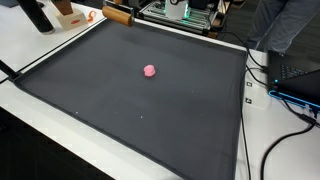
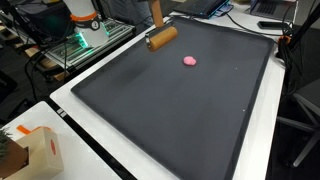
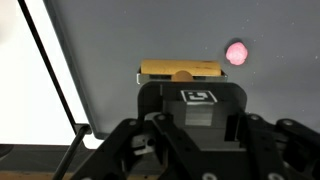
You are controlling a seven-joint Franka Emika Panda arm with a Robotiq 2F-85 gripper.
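A wooden mallet hangs or stands at the back of the dark mat, its cylindrical head (image 2: 161, 38) lying level and its handle (image 2: 156, 13) rising out of the frame. From the wrist view I look down on that head (image 3: 180, 68), with the handle pointing toward the camera and into my gripper. The gripper is shut on the handle; its fingers are mostly hidden by the dark housing. Whether the head touches the mat cannot be told. A pink lump (image 1: 149, 71) lies on the mat, clear of the mallet and to its right in the wrist view (image 3: 236, 53).
The dark mat (image 1: 140, 110) is otherwise bare, with a white table border (image 1: 70, 125) around it. A laptop (image 1: 296, 82) and cables stand at the right. On the other side are a dark cylindrical object (image 1: 40, 16) and an orange-marked box (image 2: 42, 153).
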